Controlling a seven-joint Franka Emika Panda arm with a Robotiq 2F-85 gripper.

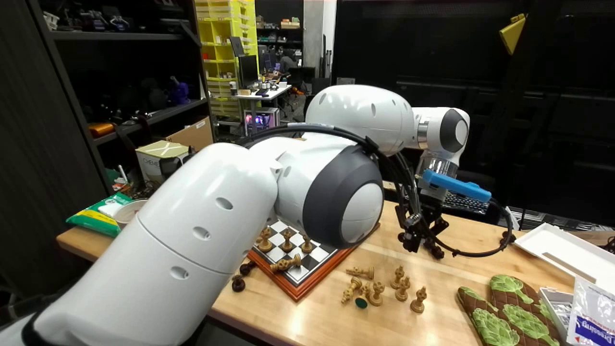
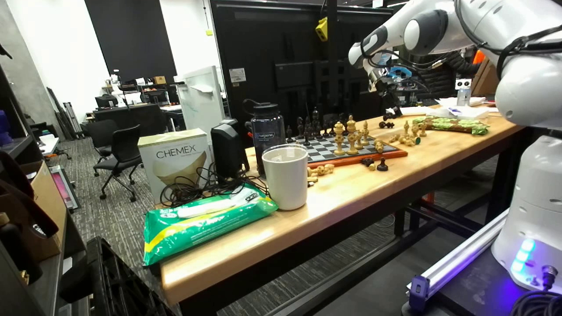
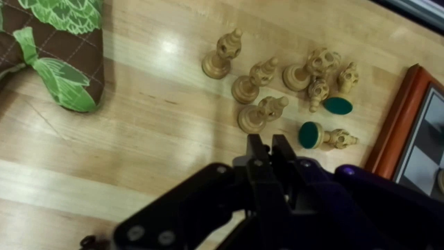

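My gripper is shut, and a small dark knob, apparently part of a black chess piece, shows between its fingertips. Most of that piece is hidden. In exterior view 1 the gripper hangs over the table's far side, right of the chessboard. Several light wooden chess pieces stand or lie on the table ahead of the fingers in the wrist view. Two fallen pieces show their green bases. A dark piece lies on the table near the gripper in exterior view 2.
A brown-and-green quilted mitt and a white tray lie to the right. Light and dark pieces stand on the board. A white mug, dark bottle and green packet occupy the table's other end. Bare wood surrounds the loose pieces.
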